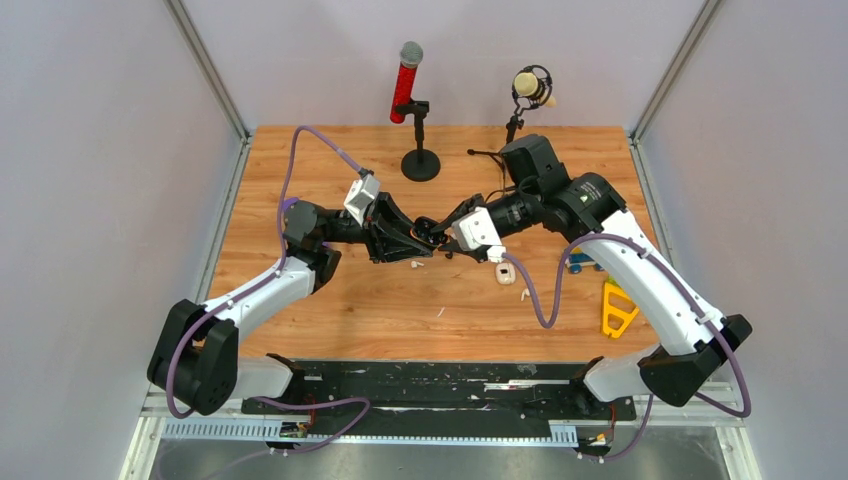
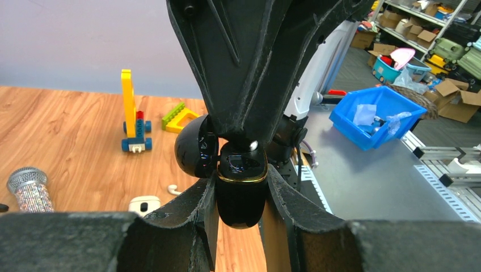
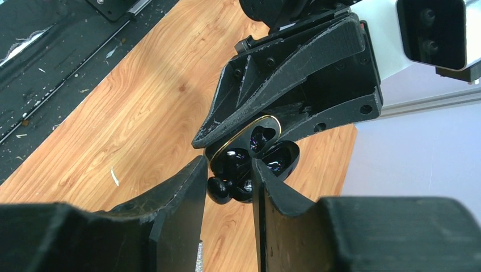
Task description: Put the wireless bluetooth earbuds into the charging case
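Note:
The black charging case point(image 2: 243, 198) with a gold rim is clamped in my left gripper point(image 1: 424, 242), above the table. Its rounded lid point(image 2: 195, 148) hangs open. In the right wrist view, a glossy black earbud point(image 3: 219, 190) sits at the case's open side, between the fingertips of my right gripper. Those fingers stand part open, with a gap visible around the earbud. Whether the earbud is seated in its slot I cannot tell. A dark cavity point(image 3: 261, 137) shows in the case beside it.
On the table lie a white case point(image 1: 505, 273), a small white earbud point(image 1: 525, 294) and a yellow triangle point(image 1: 619, 309). A microphone stand point(image 1: 421, 164) rises at the back. The front middle of the table is mostly clear.

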